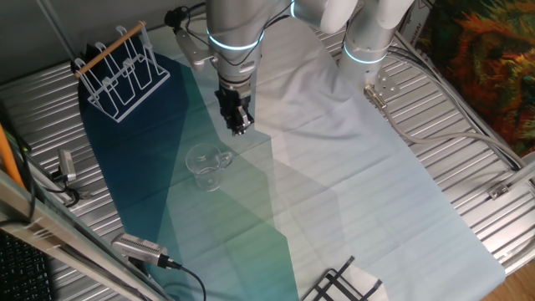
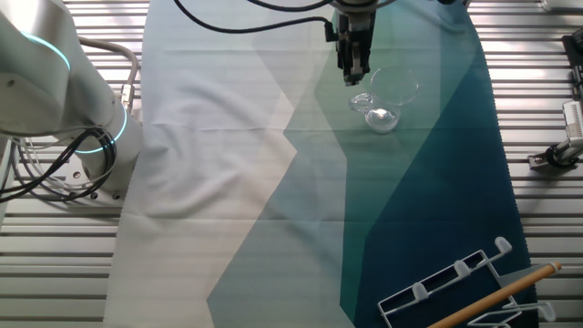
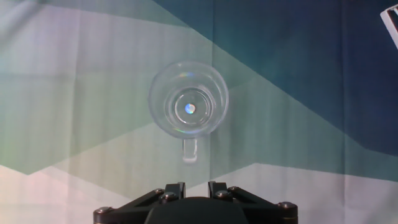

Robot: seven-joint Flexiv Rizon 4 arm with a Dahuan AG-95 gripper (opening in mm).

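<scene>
A clear glass cup (image 3: 188, 99) with a handle stands upright on the cloth, seen from above in the wrist view. Its handle (image 3: 189, 151) points towards my gripper, whose two fingertips are a short gap apart with nothing between them. In exterior view 1 the gripper (image 1: 242, 129) hangs above the cloth, up and to the right of the cup (image 1: 206, 165). Exterior view 2 has the gripper (image 2: 353, 80) pointing down on the handle side of the cup (image 2: 383, 118), apart from it as far as I can see.
A white wire rack with a wooden bar (image 1: 109, 50) stands at the cloth's far left corner. A black wire rack (image 1: 341, 284) lies at the front edge. Creased cloth (image 1: 368, 176) to the right of the cup is clear.
</scene>
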